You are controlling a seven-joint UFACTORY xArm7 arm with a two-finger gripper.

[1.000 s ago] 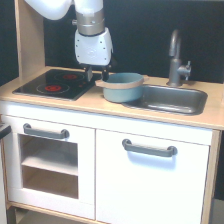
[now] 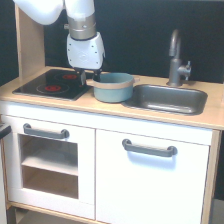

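A blue-grey pot [image 2: 113, 91] stands upright at the left end of the sink, partly over its left edge, between the sink and the stove. My gripper [image 2: 91, 79] hangs from the white arm just above and at the left side of the pot. Its dark fingers are at or very near the pot's left rim. They are small and dark against the stove, so whether they are open or shut on the rim cannot be made out.
The black stove [image 2: 52, 88] with red-marked burners lies to the left. To the right are the metal sink [image 2: 165, 99] and a tall grey faucet [image 2: 177, 62]. The wooden counter [image 2: 140, 117] is clear along its front. Below it, the oven shelf [image 2: 50, 161] is empty.
The pot has shifted left, from over the sink towards the stove. My gripper has moved left and a little lower along with it.
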